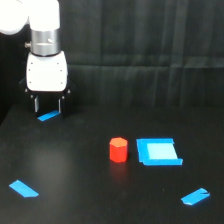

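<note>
My gripper (48,106) points down at the far left of the black table, its two dark fingers spread apart and nothing visible between them. Right of the middle stands a small red block (118,150) with a hexagonal outline. Just beyond it to the right lies a square with a blue border (142,151) around a pale centre; a narrow strip of table separates the two. The arm is well away from both, up and to the left.
Blue strips lie on the table (80,150): one strip (49,116) below the gripper, another (23,189) at the front left, a third (195,197) at the front right. A dark curtain (140,60) hangs behind. The table's middle left is clear.
</note>
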